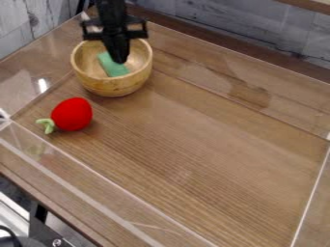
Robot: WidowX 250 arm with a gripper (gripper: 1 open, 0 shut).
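A yellow bowl [111,87] sits at the upper left of the table with a green object [111,68] lying in it. My black gripper [123,50] is over the back part of the bowl, just above the green object; its fingers are small and dark here, and I see nothing clearly held between them. A red tomato or strawberry-like thing [72,114] with a green stem lies in front of the bowl, to the left.
The wooden table [219,154] is clear across the middle, right and front. Pale walls [271,24] border it at the back and at the left.
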